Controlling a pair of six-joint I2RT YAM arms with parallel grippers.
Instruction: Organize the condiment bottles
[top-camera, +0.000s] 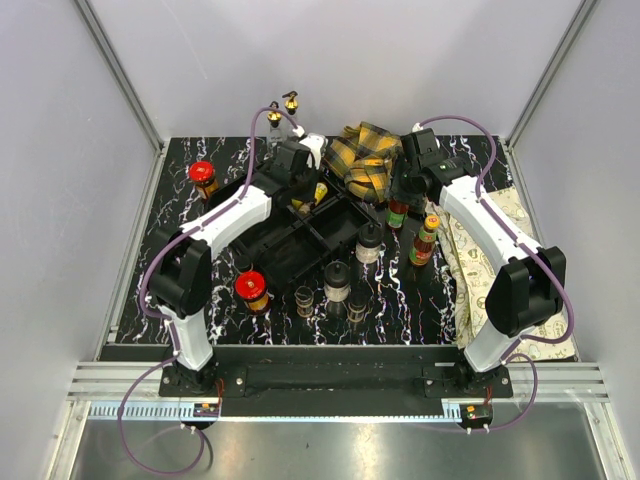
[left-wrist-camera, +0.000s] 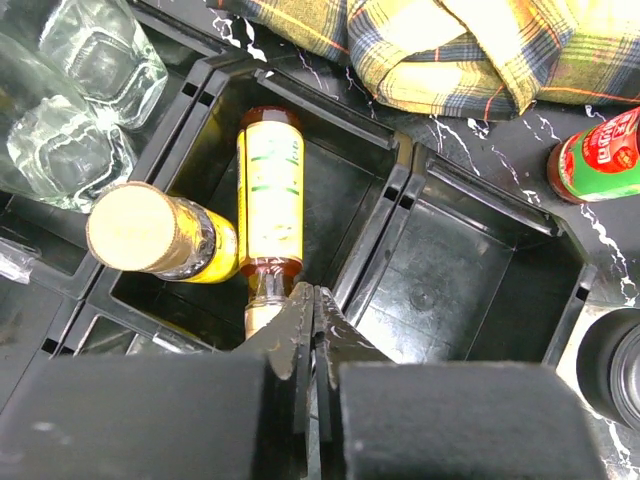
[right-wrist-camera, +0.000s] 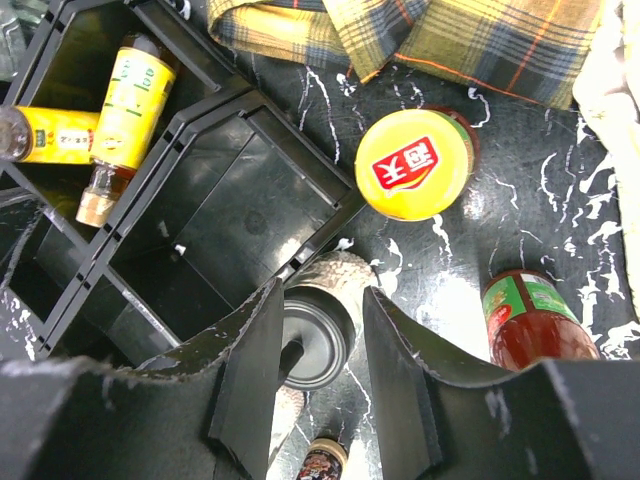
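In the left wrist view, a yellow-label sauce bottle (left-wrist-camera: 273, 190) lies in a compartment of the black organizer (left-wrist-camera: 455, 270). Beside it a second yellow-label bottle (left-wrist-camera: 208, 240) stands with its tan cap up. My left gripper is shut with nothing in it; its tips appear by the lying bottle's neck, which is outside the fingers. In the right wrist view, my right gripper stands open over the table, a grey-lidded jar (right-wrist-camera: 318, 340) showing below the gap. Outside it are a yellow-capped bottle (right-wrist-camera: 415, 165) and a red sauce bottle (right-wrist-camera: 535, 320).
Two clear glass bottles (left-wrist-camera: 75, 110) occupy the organizer's back-left side. A plaid cloth (top-camera: 365, 165) lies behind it. Red-lidded jars (top-camera: 252, 288) and several dark-lidded containers (top-camera: 337, 278) surround it. The adjoining right compartment is empty.
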